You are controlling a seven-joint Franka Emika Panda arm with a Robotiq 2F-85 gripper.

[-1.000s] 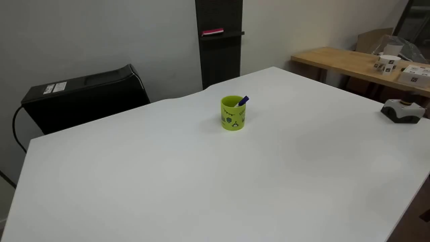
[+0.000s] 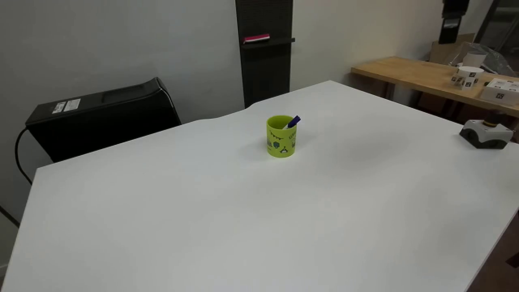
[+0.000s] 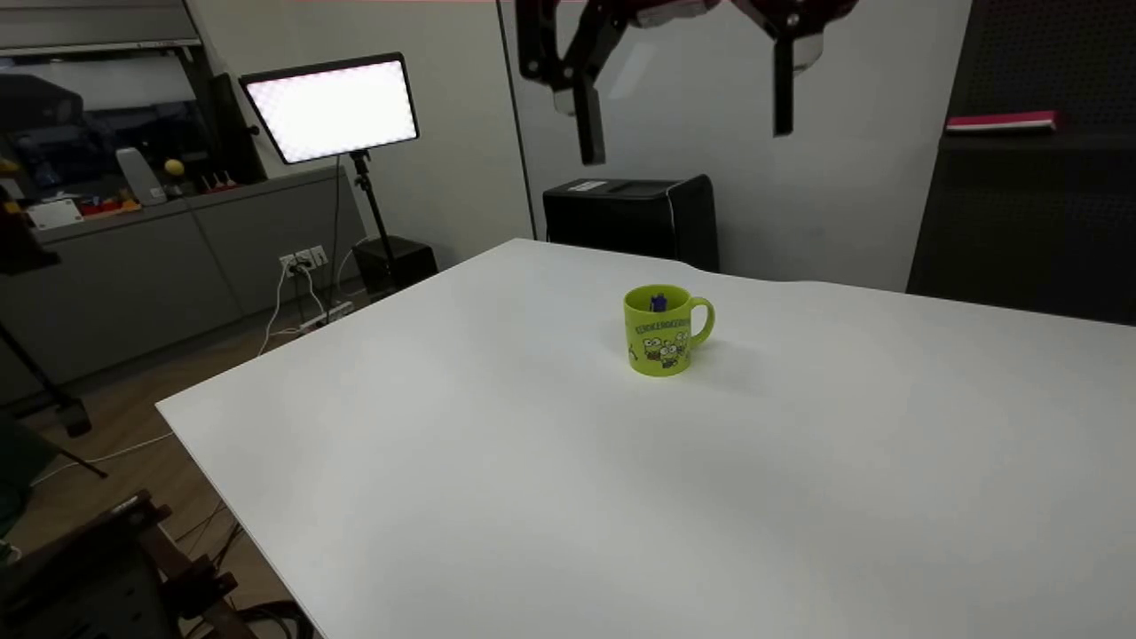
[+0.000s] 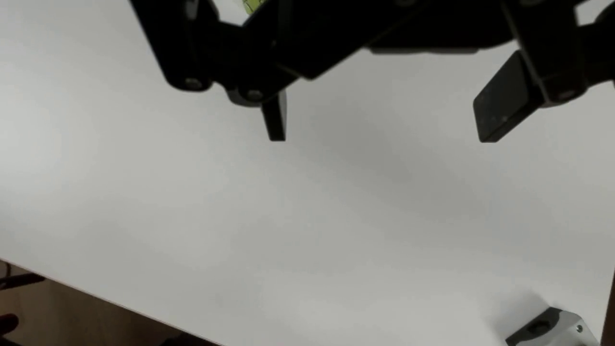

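Note:
On the white table [image 2: 194,209] stands an upright lime-green mug [image 2: 280,143] with printed figures. A marker with a dark blue cap [image 2: 294,121] leans inside it and pokes over the rim. In exterior view 2 the mug [image 3: 657,343] shows its handle on the right, and only a bit of the marker is visible within. High above the table, my gripper [image 3: 683,147] is open, its fingers wide apart and nothing between them. The wrist view has the gripper over bare tabletop, with just a sliver of the mug [image 4: 252,5] at the top edge.
A grey and black switch box [image 2: 486,134] sits at the table's right edge. Behind the table are a black case [image 2: 104,117] and a dark panel [image 2: 266,73]. Beyond the right side is a wooden bench [image 2: 404,68]. Most of the tabletop is clear.
A dark part of my arm now shows at the upper right of exterior view 1, where none showed before. Shading on the table has shifted. The mug and marker have stayed put.

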